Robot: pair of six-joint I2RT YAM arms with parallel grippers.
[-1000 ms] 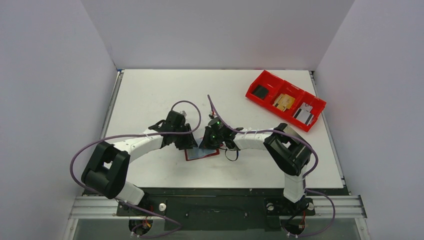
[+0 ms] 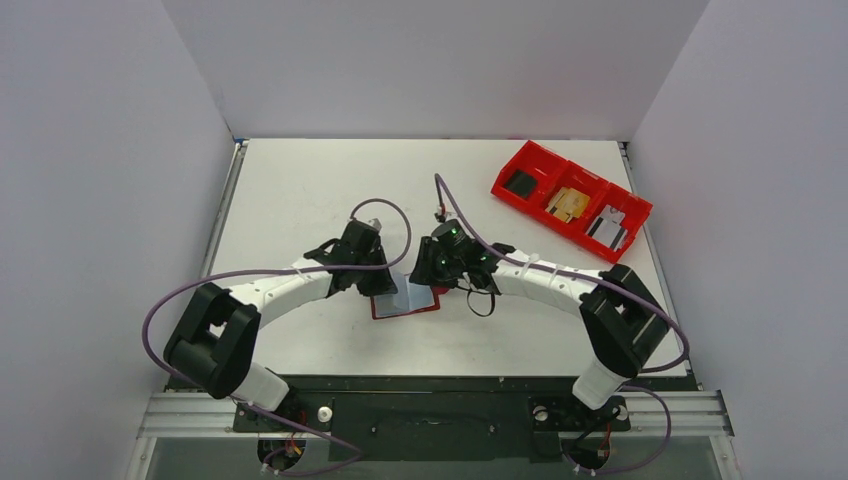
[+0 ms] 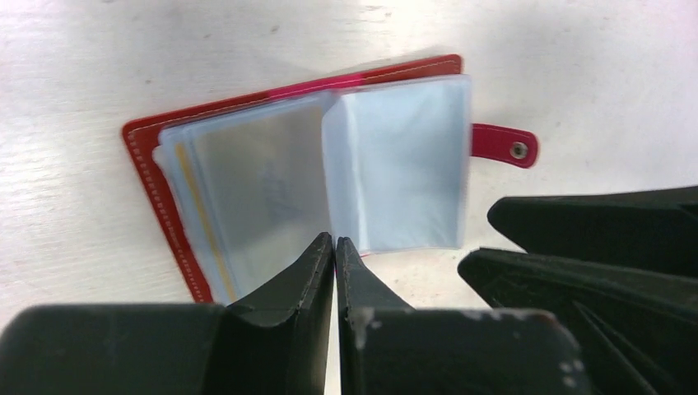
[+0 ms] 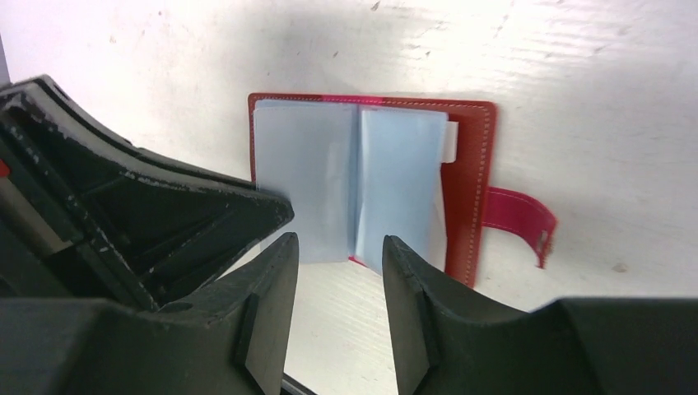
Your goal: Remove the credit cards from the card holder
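The red card holder (image 3: 165,214) lies spread open on the table, clear plastic sleeves (image 4: 309,164) across it. One sleeve (image 3: 342,164) stands partly raised along the middle. A yellowish strip (image 3: 202,218) shows under the left-hand sleeves, and a white edge (image 4: 450,141) pokes out at the right side. My left gripper is shut, its tips at the raised sleeve's lower edge; whether that edge is caught between them is unclear. Over the holder's right part, my right gripper stands part open, nothing visible between its fingers.
A red three-compartment tray (image 2: 572,203) sits at the back right, with a dark card (image 2: 520,183), yellow cards (image 2: 568,204) and pale cards (image 2: 607,227) in separate compartments. Both grippers are close together over the holder. The table's back left is clear.
My right gripper has backed off to the right and away from the left one, uncovering more of the holder. The left gripper has shifted slightly rightward.
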